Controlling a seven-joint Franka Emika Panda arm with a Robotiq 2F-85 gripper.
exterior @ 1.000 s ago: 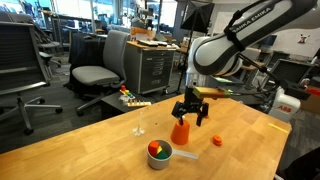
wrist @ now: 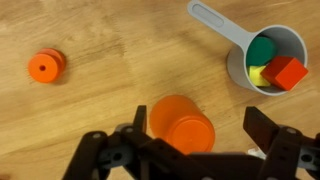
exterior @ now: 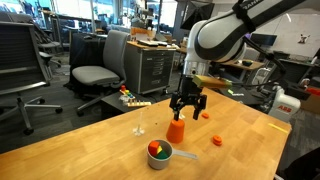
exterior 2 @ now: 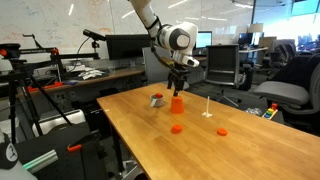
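Note:
My gripper (exterior: 187, 104) hangs just above an upright orange cup-like piece (exterior: 176, 131) on the wooden table. Its fingers stand open; in the wrist view the two dark fingers of the gripper are wide apart, with the orange piece (wrist: 180, 124) below and between them. Nothing is held. A small grey pot (wrist: 300, 42) with a handle (wrist: 216, 17) lies at the upper right of the wrist view. Inside it are a red block (wrist: 285, 72), a green round piece (wrist: 261, 50) and something yellow.
A small orange disc-like piece (wrist: 46, 66) lies on the table at the left of the wrist view. Another small orange piece (exterior 2: 222, 132) and a thin white upright item (exterior 2: 208, 106) stand apart on the table. Much of the wooden table (exterior 2: 205, 160) is bare.
In exterior view 1 the orange piece has shifted slightly left, and my gripper sits a little higher above it. The pot has not moved.

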